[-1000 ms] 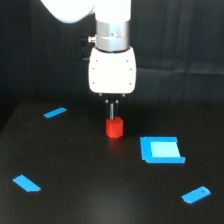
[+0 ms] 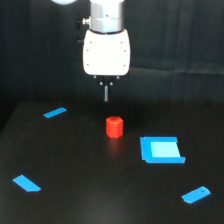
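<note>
A small red block (image 2: pixel 114 127) sits on the black table near the middle of the camera view. My gripper (image 2: pixel 106 99) hangs above and slightly left of the block, below the white hand. A dark gap separates the two. Its fingers show as one narrow shape, so the gripper looks shut, and nothing shows between them.
Right of the block lies a blue-taped square (image 2: pixel 162 150) with a pale centre. Strips of blue tape mark the table at back left (image 2: pixel 55 112), front left (image 2: pixel 26 184) and front right (image 2: pixel 196 195). The remaining black surface is clear.
My gripper has risen from the red block and shifted a little left. The fingers, which were at the block's top, are now clear of it. The block stays in about the same place.
</note>
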